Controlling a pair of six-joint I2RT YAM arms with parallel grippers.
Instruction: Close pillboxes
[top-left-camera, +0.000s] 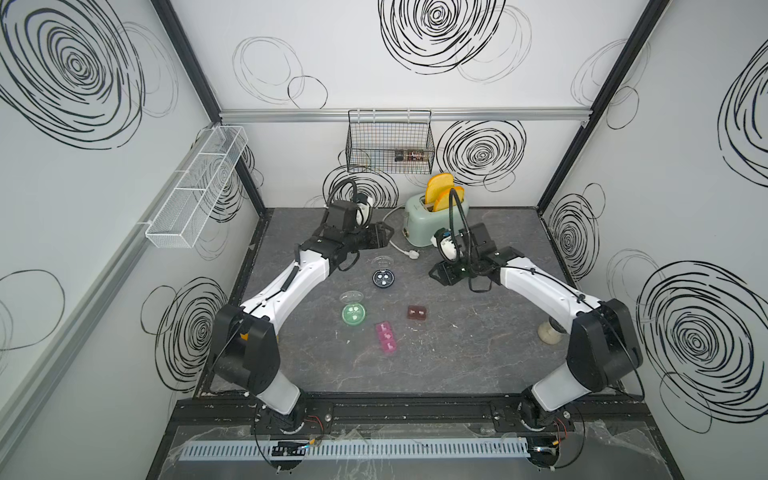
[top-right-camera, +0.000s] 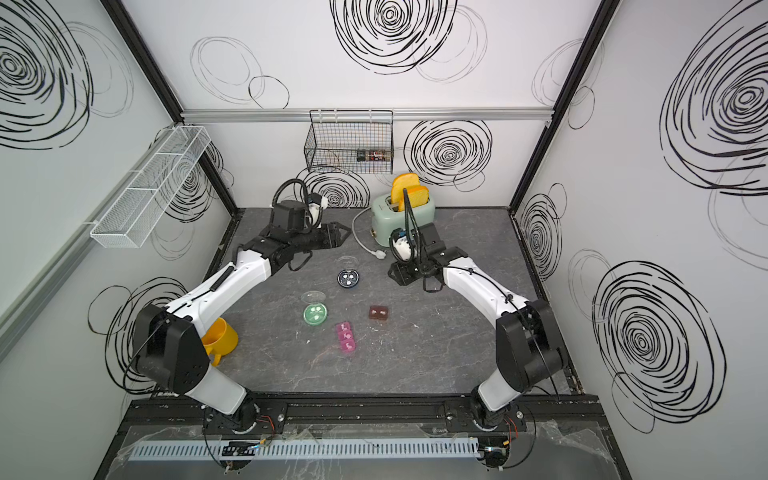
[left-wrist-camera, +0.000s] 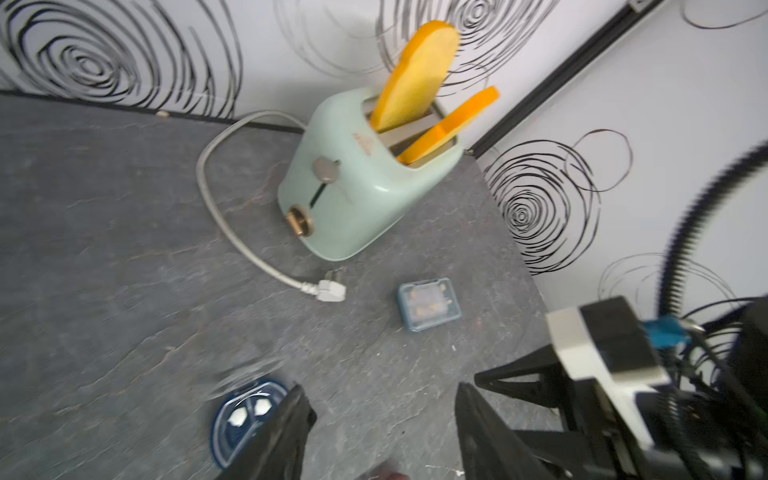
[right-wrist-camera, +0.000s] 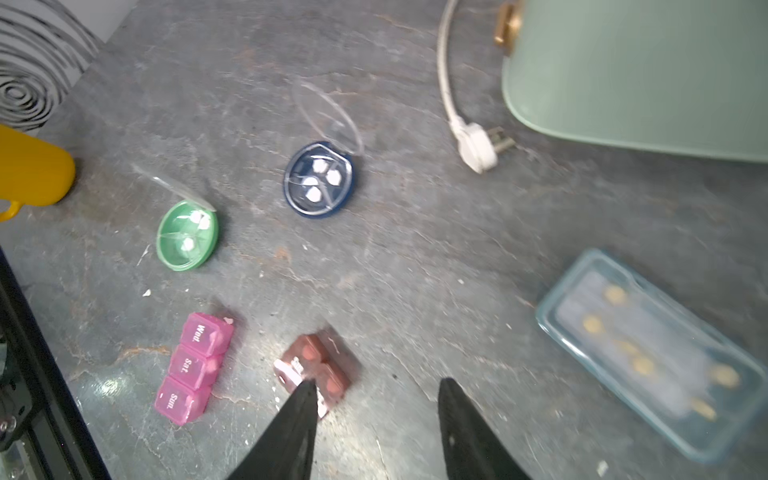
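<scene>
The dark blue round pillbox (right-wrist-camera: 320, 190) and the green round pillbox (right-wrist-camera: 187, 240) have clear lids standing raised; white pills lie inside both. A light blue rectangular pillbox (left-wrist-camera: 429, 305) lies flat with its clear lid down, and the top views have it hidden behind the right arm. Pink pillbox (right-wrist-camera: 192, 369) shows three lids down. The brown pillbox (top-left-camera: 417, 313) is small; its lid state is unclear. My left gripper is open and empty above the table's back area. Fingers apart, my right gripper hovers over the table, holding nothing.
A mint toaster (top-left-camera: 436, 217) with yellow slices stands at the back; its white plug (right-wrist-camera: 477, 149) lies on the table. A yellow mug (top-right-camera: 220, 340) is at the left, a jar (top-left-camera: 550, 331) at the right. The front right table is bare except for the jar.
</scene>
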